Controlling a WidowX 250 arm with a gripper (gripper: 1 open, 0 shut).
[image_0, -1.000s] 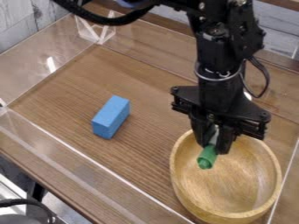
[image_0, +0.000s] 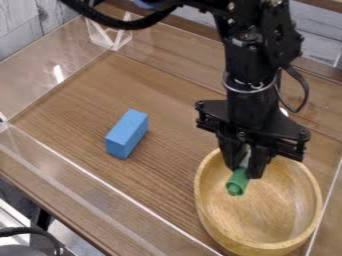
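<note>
My black gripper (image_0: 245, 160) reaches down over the right part of the table, shut on a green cylindrical object (image_0: 238, 182). The green object hangs at the upper middle of a tan oval bowl (image_0: 261, 228); whether it touches the bowl is hard to tell.
A blue block (image_0: 126, 133) lies on the wooden table (image_0: 94, 80) to the left of the bowl. A small clear item (image_0: 111, 32) stands at the back left. A black cable runs at the lower left edge. The middle and left of the table are mostly clear.
</note>
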